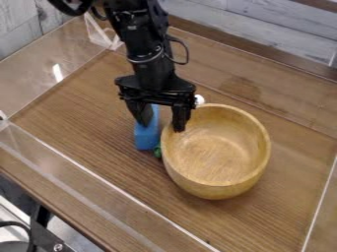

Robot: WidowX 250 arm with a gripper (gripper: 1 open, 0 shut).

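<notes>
The black arm reaches down from the top, its gripper [157, 115] low over the table at the left rim of a large wooden bowl [218, 162]. A blue object [145, 136] stands just left of the bowl, under the gripper's left finger. A small green item [158, 153] shows between them, and a small white item [199, 99] sits behind the bowl. The gripper's fingers are dark and overlap the blue object, so whether they hold it is unclear.
The wooden table [73, 138] is clear to the left and at the front. A pale board edge runs along the back and left.
</notes>
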